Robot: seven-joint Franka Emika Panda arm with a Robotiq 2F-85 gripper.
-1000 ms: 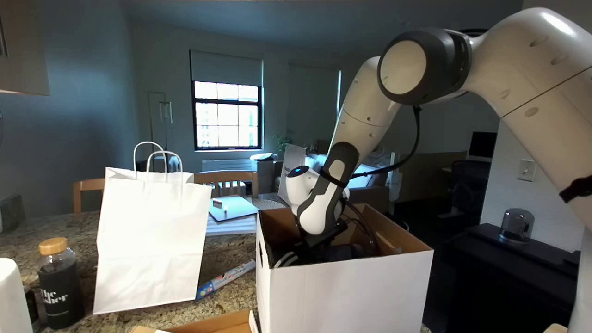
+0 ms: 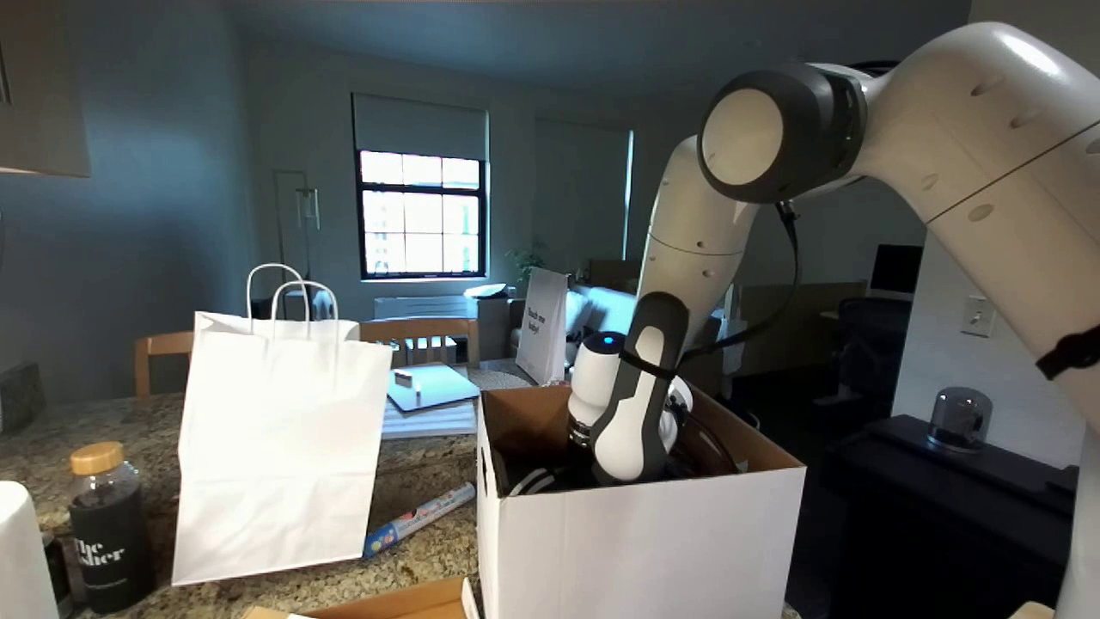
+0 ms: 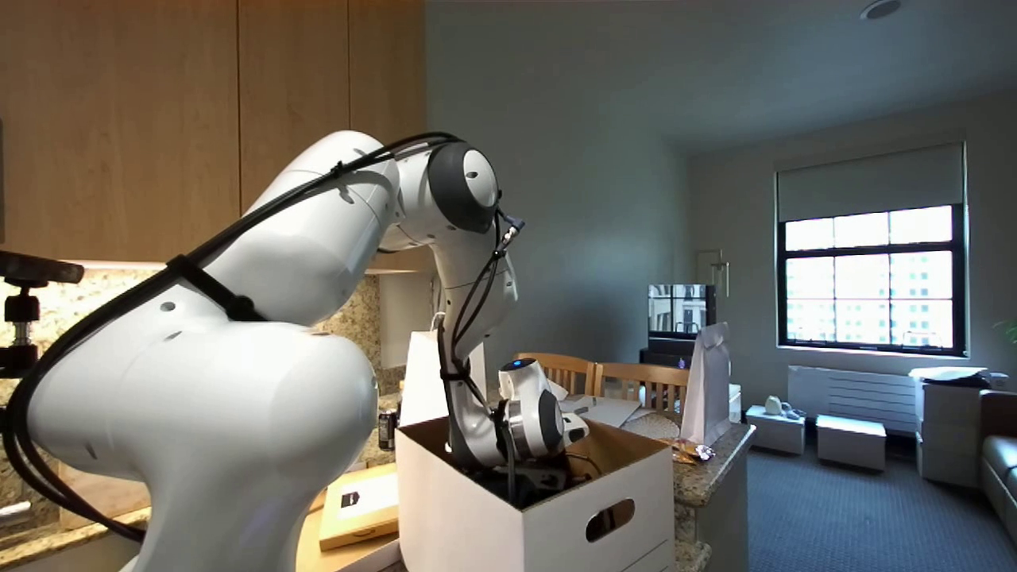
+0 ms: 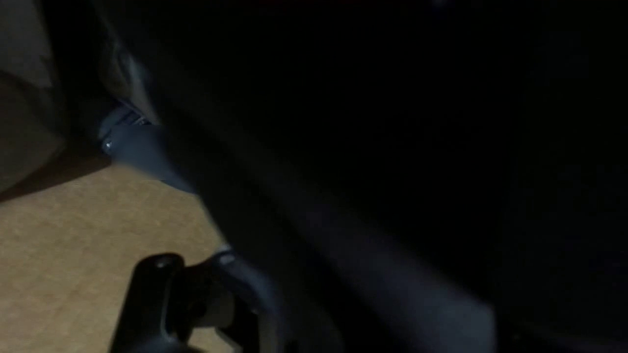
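My arm reaches down into a white cardboard box (image 2: 639,547) with a brown inside, and its wrist is below the rim. In both exterior views the box walls and the arm hide the fingertips. Dark items lie in the box, among them a black one with pale stripes (image 2: 533,481). The wrist view is mostly filled by blurred dark material very close to the camera. One black finger (image 4: 147,300) shows at its lower left, over a tan surface (image 4: 88,235). A grey-blue piece (image 4: 141,147) lies above it. My gripper is open, and no held object is visible.
A white paper bag (image 2: 278,454) stands left of the box, with a bottle (image 2: 108,526) beyond it. A blue-and-white tube (image 2: 418,519) lies between bag and box. An open carton (image 2: 402,602) sits in front. The box walls closely surround my wrist.
My wrist has moved right and lower into the box, and the forearm is more upright. The bag, bottle and box look unmoved.
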